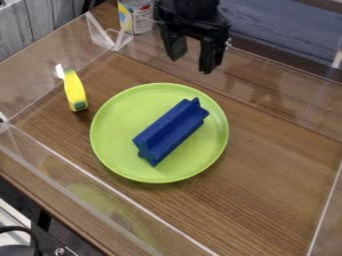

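A dark gripper (193, 50) hangs at the top middle, above the bare wood behind the plate; its fingers point down and appear apart, with nothing visible between them. A green plate (118, 135) sits in the middle left, holding a long blue object (171, 131) lying diagonally. A yellow object (75, 92) with a pale tip lies on the wood left of the plate.
A can-like container (135, 16) stands at the back left, partly cut off. Clear plastic edging runs along the left side. The wooden surface (267, 160) to the right is clear.
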